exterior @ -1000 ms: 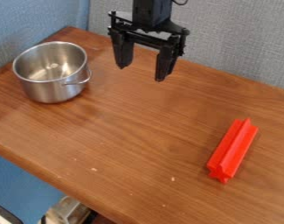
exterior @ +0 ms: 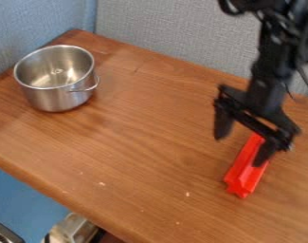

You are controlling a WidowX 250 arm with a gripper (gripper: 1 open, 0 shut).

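Observation:
My black gripper [exterior: 254,133] is open and blurred, low on the right side of the table, over a red elongated block [exterior: 244,173]. Its fingers hang around or just above the block's far end, which they partly hide; whether they touch it I cannot tell. A steel pot [exterior: 55,81] with a side handle stands at the back left.
The wooden table [exterior: 131,161] is clear in the middle and front. A grey padded wall runs along the back and left. A metal fixture [exterior: 70,231] sits beyond the front left edge.
My gripper has moved from the back middle of the table rightward and down to over the red block. The pot and block look unmoved.

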